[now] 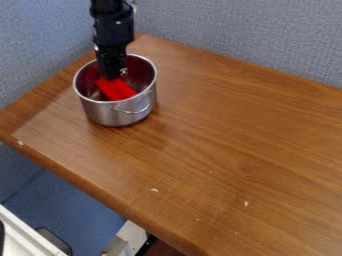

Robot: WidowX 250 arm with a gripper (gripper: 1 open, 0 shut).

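A steel pot (123, 109) with a wire handle stands near the left corner of the wooden table, a red object (116, 90) lying inside it. My black gripper (115, 72) reaches down from the top into the pot's back part, just behind the red object. Its fingertips are small and dark, and whether anything is between them is hard to see.
The table (234, 150) is bare and clear to the right and front of the pot. Grey padded walls (254, 40) stand behind and at the left. A white item (16, 230) lies below the table's edge at bottom left.
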